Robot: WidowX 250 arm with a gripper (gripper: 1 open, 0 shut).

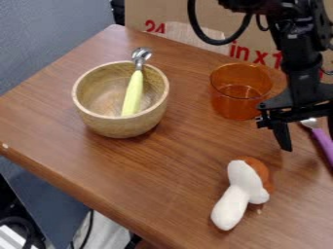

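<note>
The black gripper (303, 133) hangs low over the right side of the wooden table (169, 185), with its fingers spread and a purple-handled utensil visible between them. The purple-handled utensil (321, 145) lies partly behind the arm and out of frame. A wooden bowl (101, 89) holds a yellow-handled scoop (132, 92). An orange translucent cup (239, 90) stands just left of the arm. A white and orange mushroom-like toy (240, 195) lies near the front right.
A cardboard box (208, 17) backs the table. The table's left edge drops to the floor, where cables show at the lower left. The middle of the table is clear.
</note>
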